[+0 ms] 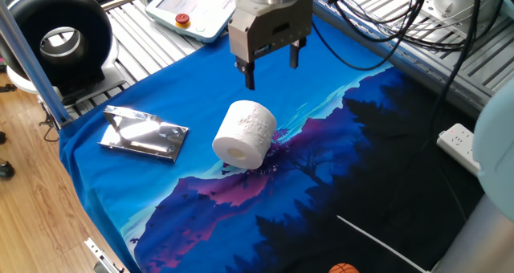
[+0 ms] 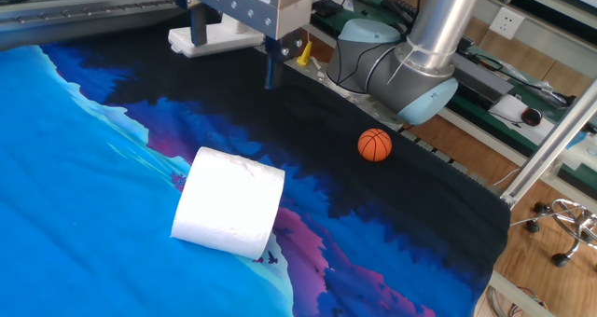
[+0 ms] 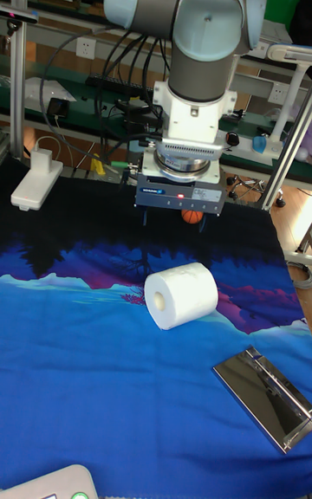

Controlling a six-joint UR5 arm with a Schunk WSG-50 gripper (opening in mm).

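A white paper roll lies on its side on the blue patterned cloth, its cored end facing the camera in exterior view 1. The same roll sits near the middle in exterior view 2 and below the arm's gripper in exterior view 3. My gripper hangs in the air above the cloth, apart from the roll. Its two dark fingers stand wide apart with nothing between them, as the gripper in exterior view 2 also shows. A shiny metal dispenser rests on the cloth to the left of the roll.
A small orange basketball rests on the dark part of the cloth. A white power strip lies along one edge. A tablet-like panel with a red button stands at another edge. Cloth around the roll is bare.
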